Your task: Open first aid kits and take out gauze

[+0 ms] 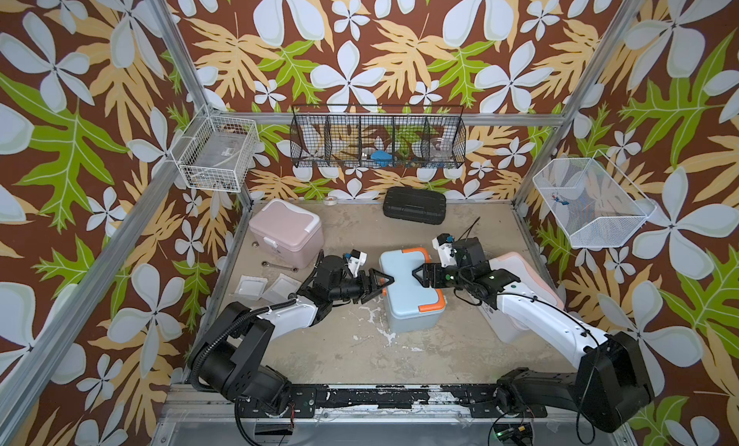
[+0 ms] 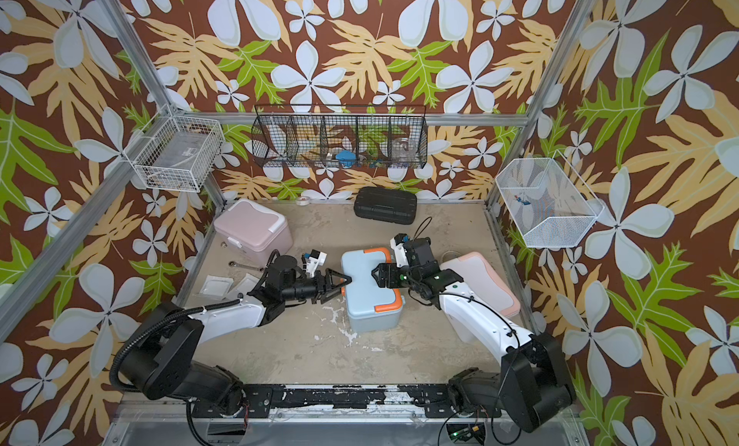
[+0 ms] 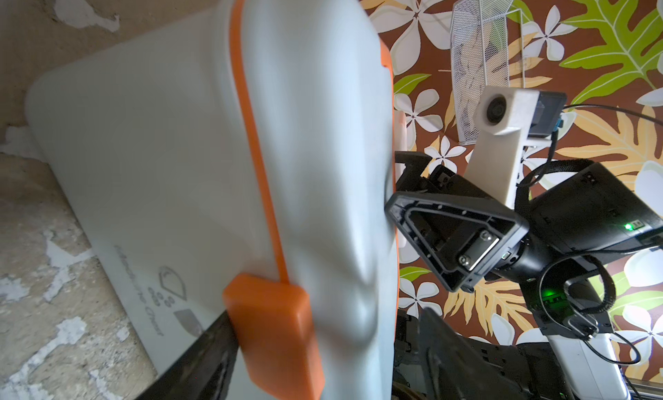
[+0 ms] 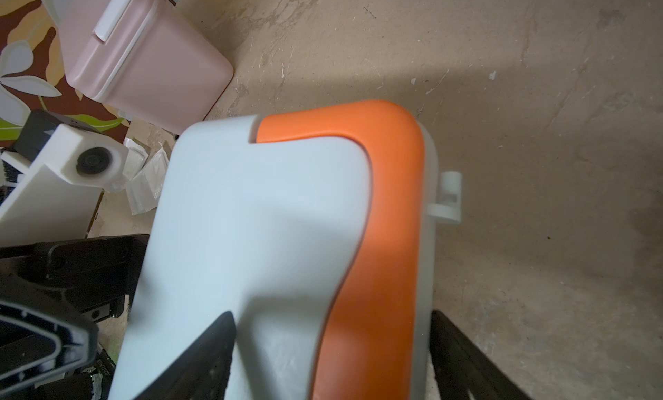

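A pale blue first aid kit with orange trim (image 1: 402, 280) stands closed in the middle of the table. On its left side, an orange latch (image 3: 276, 334) shows in the left wrist view, low between the fingers of my left gripper. That gripper is open beside the latch; whether a finger touches it I cannot tell. Above the lid's right part, my right gripper holds its fingers (image 4: 200, 365) apart, with the orange handle (image 4: 393, 248) showing between them. Contact with the lid is unclear. No gauze is in sight.
A pink box (image 1: 286, 232) stands at the back left, white packets (image 1: 251, 287) in front of it. Another pinkish box (image 1: 527, 280) is partly behind the right arm. A black case (image 1: 415, 205) lies at the back. Table front is clear.
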